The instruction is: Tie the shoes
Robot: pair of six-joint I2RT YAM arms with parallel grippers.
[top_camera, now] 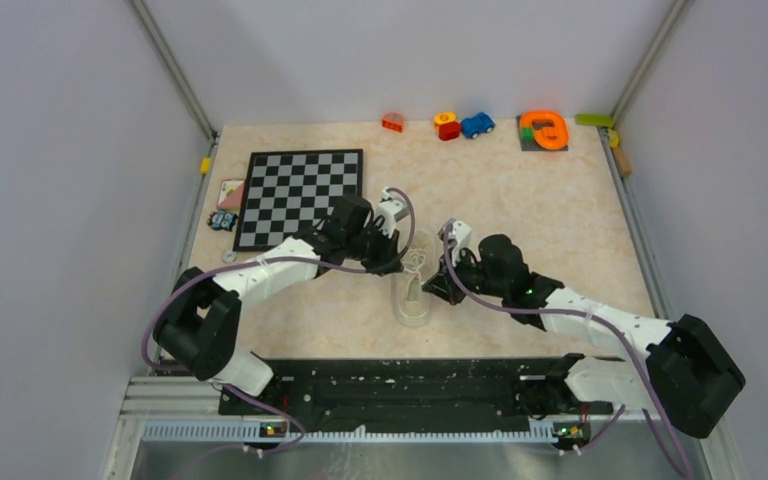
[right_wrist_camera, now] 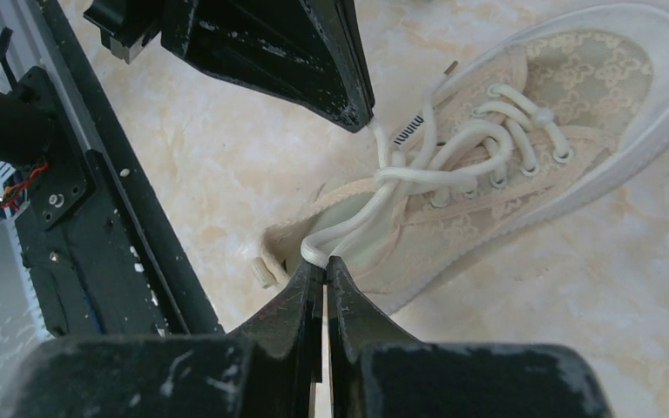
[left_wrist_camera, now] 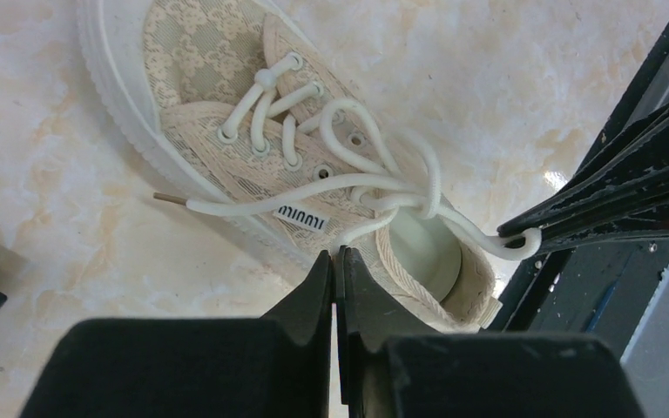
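Note:
A beige lace-patterned shoe (top_camera: 412, 308) lies upright at the table's middle, its white laces (left_wrist_camera: 383, 183) loosely looped and crossed over the opening. My left gripper (top_camera: 398, 268) is at the shoe's left side; its tips (left_wrist_camera: 335, 259) meet around a lace strand. My right gripper (top_camera: 430, 290) is lower on the right, shut on a lace (right_wrist_camera: 318, 252) pulled over the shoe's heel opening. One lace end with a brown tip (left_wrist_camera: 171, 198) lies across the shoe's side.
A checkerboard (top_camera: 300, 175) lies at the back left. Toy blocks (top_camera: 448, 130), a blue car (top_camera: 477, 125) and an orange toy (top_camera: 550, 130) line the back edge. The table right of the shoe is clear apart from my right arm.

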